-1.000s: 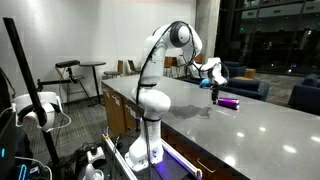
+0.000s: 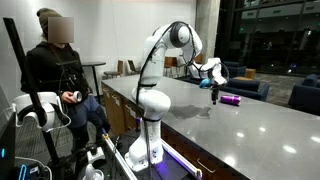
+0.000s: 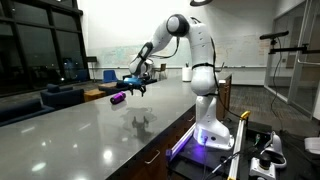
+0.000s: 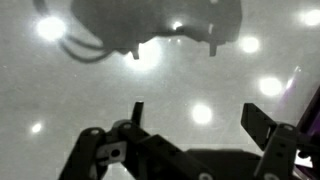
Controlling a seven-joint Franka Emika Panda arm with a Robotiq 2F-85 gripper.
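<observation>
My gripper hangs above the grey table, pointing down. In the wrist view its two black fingers stand wide apart, with only bare, shiny tabletop between them. A purple cylinder-like object [image 2: 230, 99] lies on the table just beyond the gripper in exterior view 1. Exterior view 2 has the same purple object [image 3: 118, 98] to the left of the gripper [image 3: 136, 93], apart from it. Only a dark purple sliver of something shows at the wrist view's right edge.
A person [image 2: 62, 75] in dark clothes stands at the left, behind the arm's base. Most of the tabletop [image 3: 90, 140] is clear, with bright light reflections. Dark sofas [image 2: 250, 88] stand beyond its far edge.
A person has come into view at the left of exterior view 1. The arm and the gripper show no visible movement, but the purple object has shifted slightly toward the back in exterior view 1.
</observation>
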